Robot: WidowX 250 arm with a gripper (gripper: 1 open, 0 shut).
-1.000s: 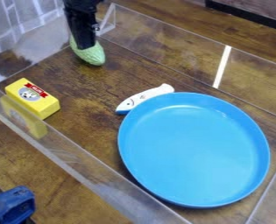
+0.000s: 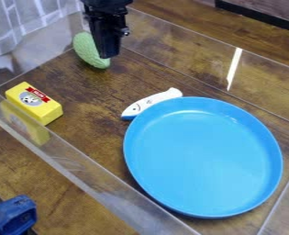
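Note:
My black gripper (image 2: pixel 106 37) hangs at the top of the view, just above and right of a green oblong object (image 2: pixel 88 52) lying on the wooden floor of the enclosure; whether its fingers are open or shut is unclear. A yellow box (image 2: pixel 34 104) with a printed label lies at the left. A white fish-shaped object (image 2: pixel 150 102) lies in the middle, just above a large blue plate (image 2: pixel 202 156).
Clear plastic walls (image 2: pixel 104 188) border the wooden surface. A blue object (image 2: pixel 9 218) is at the lower left, outside the wall. The wood at upper right, with a thin white strip (image 2: pixel 234 68), is clear.
My gripper has moved to the right, off the green object, which now shows more fully in its place.

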